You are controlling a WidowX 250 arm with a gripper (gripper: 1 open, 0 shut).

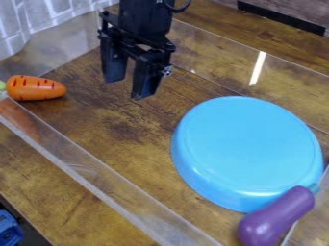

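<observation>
The dark gripper (131,75) hangs over the wooden surface at the upper middle, its two fingers spread apart with nothing visible between them. An orange toy carrot (35,87) lies at the left, apart from the gripper. A large round blue disc (244,149) rests at the right, below and right of the gripper. A purple toy eggplant (275,216) lies at the lower right, by the disc's edge.
A transparent plastic wall (90,178) runs diagonally along the lower left, with a blue object (8,231) beyond it in the corner. Bare wood (122,135) fills the middle.
</observation>
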